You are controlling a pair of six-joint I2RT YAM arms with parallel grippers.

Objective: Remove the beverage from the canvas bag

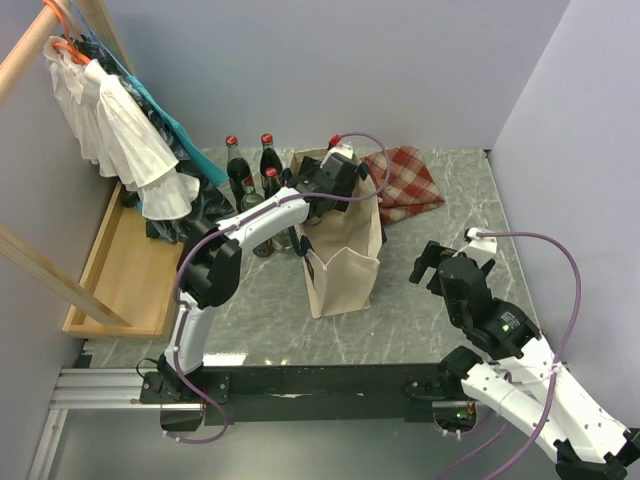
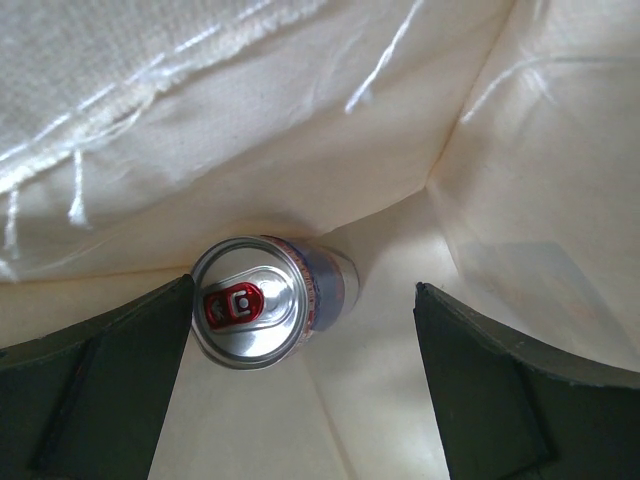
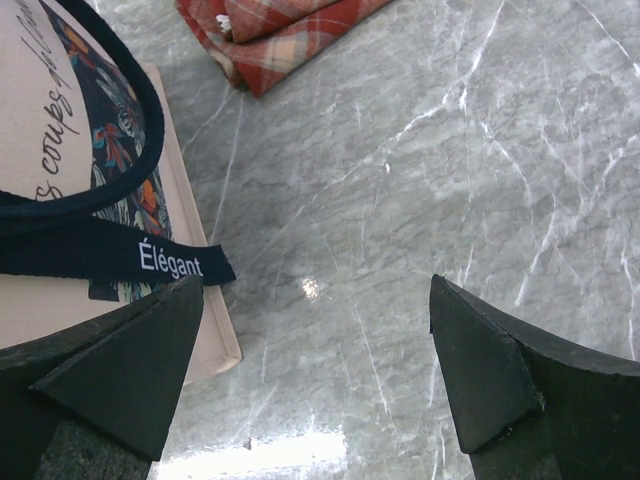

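The canvas bag (image 1: 345,280) stands open-topped in the middle of the counter. In the left wrist view a beverage can (image 2: 252,302) lies at the bottom inside it, silver lid and red tab facing the camera, against the bag's wall. My left gripper is inside the bag's mouth with its fingers wide apart; the can appears beyond the fingers, nearer the left one, with nothing gripped. The top view hides these fingertips behind the arm. To the right of the bag, over bare counter, my right gripper is open and empty.
Several dark bottles (image 1: 238,172) with red caps stand close along the bag's left side. A red checked cloth (image 1: 408,185) lies to its back right. At far left, clothes (image 1: 150,170) hang over a wooden tray (image 1: 135,270). The counter (image 3: 380,220) right of the bag is clear.
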